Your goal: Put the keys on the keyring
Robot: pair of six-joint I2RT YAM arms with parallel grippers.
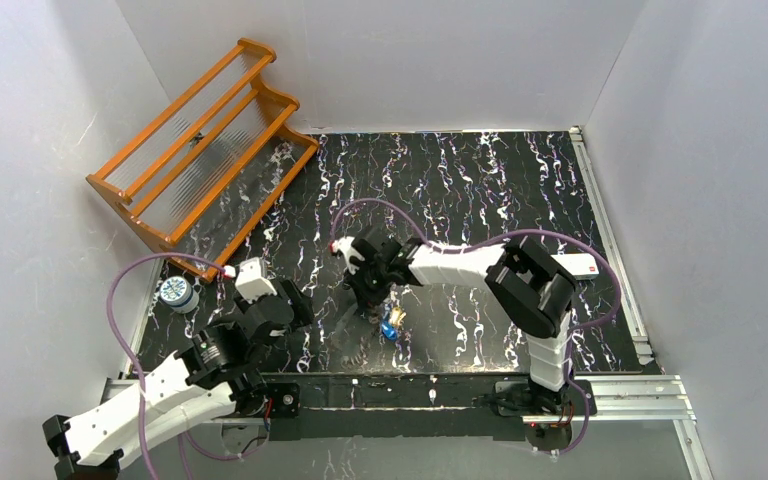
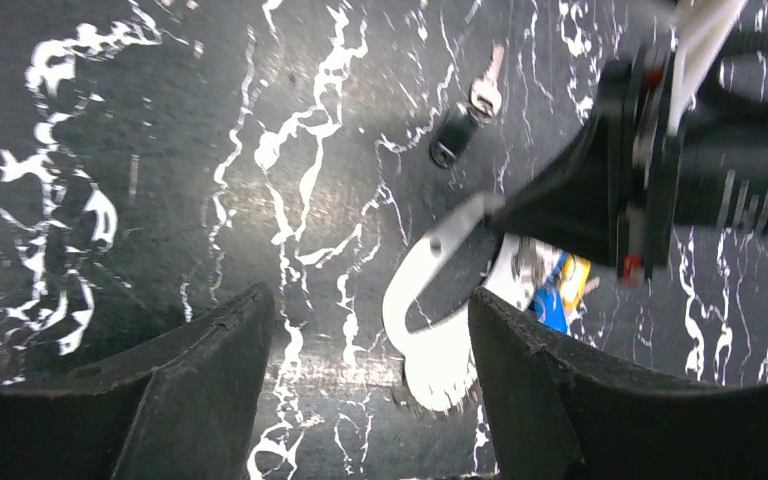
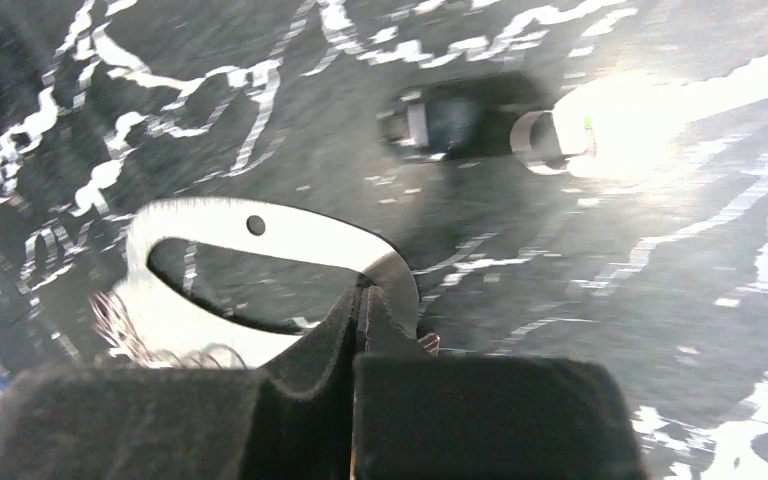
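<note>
A flat grey metal keyring (image 3: 305,235), an open loop with several thin wire rings along one side, lies over the dark marbled table. My right gripper is shut on one end of this loop, the thin metal showing at its fingertips. Beyond it rests a silver key (image 2: 486,95) joined to a black fob (image 2: 451,138). Beside the keyring are a blue item (image 2: 552,305) and a yellow one (image 2: 574,280), partly hidden by the right gripper. To the left, my left gripper stands open and empty above the table.
A wooden rack (image 1: 210,150) leans at the back left, with a round blue-and-white tin (image 1: 178,292) in front of it. A white box (image 1: 576,266) lies at the right. Free table extends across the back middle.
</note>
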